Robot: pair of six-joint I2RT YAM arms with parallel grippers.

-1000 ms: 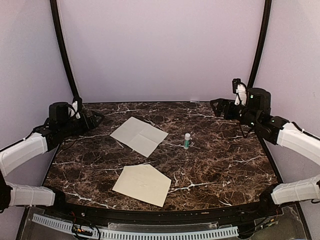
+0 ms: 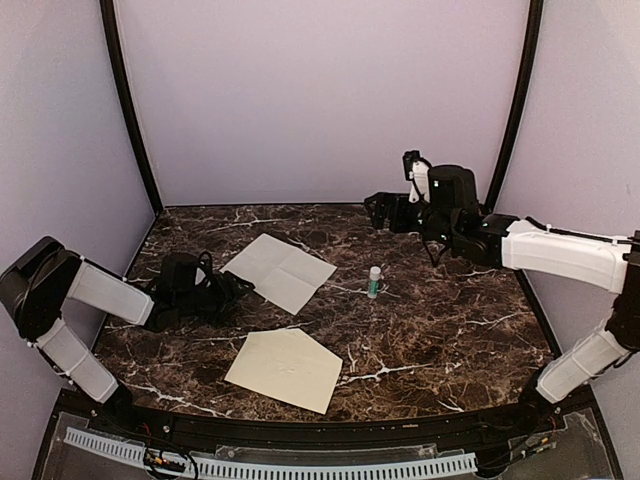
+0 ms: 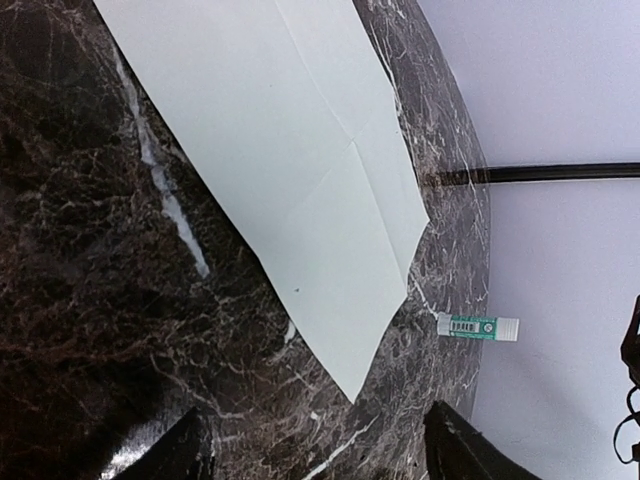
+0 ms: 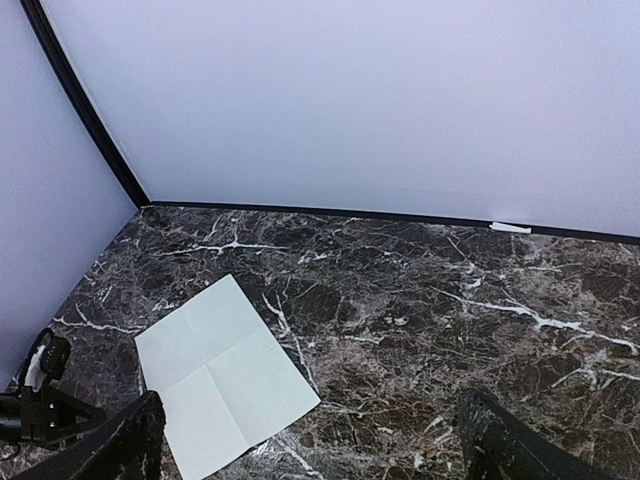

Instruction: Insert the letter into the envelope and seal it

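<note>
The letter (image 2: 281, 271), a white sheet with fold creases, lies flat left of the table's centre. Nearer the front rests the cream envelope (image 2: 285, 370), its pointed flap toward the letter. A glue stick (image 2: 374, 282) with a teal label stands upright to the right of both. My left gripper (image 2: 238, 284) is low beside the letter's left side; in the left wrist view its fingers (image 3: 182, 445) are apart, with the letter (image 3: 310, 190) ahead of them. Over the back right, my right gripper (image 2: 380, 210) is raised and open, empty; the letter (image 4: 228, 375) shows at left in the right wrist view.
Bare dark marble table (image 2: 450, 340) stretches to the right of the glue stick and envelope. Pale walls enclose the back and sides. A small white strip (image 4: 510, 228) lies by the back wall.
My left gripper has come down and toward the front right, close to the letter's left side. My right gripper has shifted left overall, drifting slightly back right lately. Letter, envelope and glue stick are unmoved.
</note>
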